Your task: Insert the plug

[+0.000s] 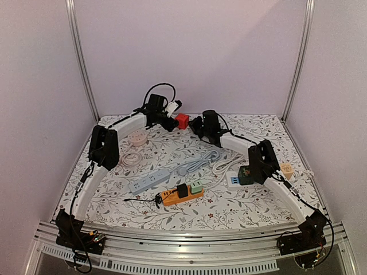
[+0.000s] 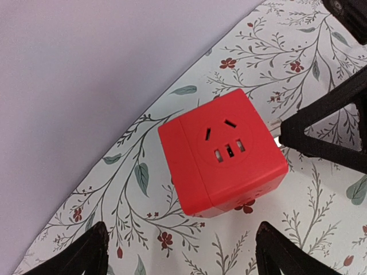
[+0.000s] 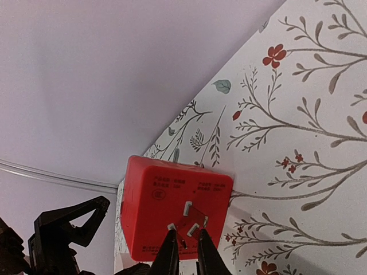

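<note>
A red cube-shaped plug (image 1: 182, 121) is at the back of the table between my two grippers. Its socket face, with several slots, shows in the left wrist view, while the right wrist view has its printed face (image 3: 166, 189) with metal pins. My left gripper is open, the plug beyond its spread fingertips. My right gripper is shut, its tips right by the pins. Contact with the pins is hard to judge; from the left wrist view, the right fingertips (image 2: 293, 136) appear to meet them.
Toward the front lie an orange power strip (image 1: 172, 198) with a black and a green plug in it, and a grey-white strip (image 1: 149, 181). Coiled cords (image 1: 200, 163) lie mid-table. A white-and-green box (image 1: 234, 180) is at right. The back wall rises close behind the plug.
</note>
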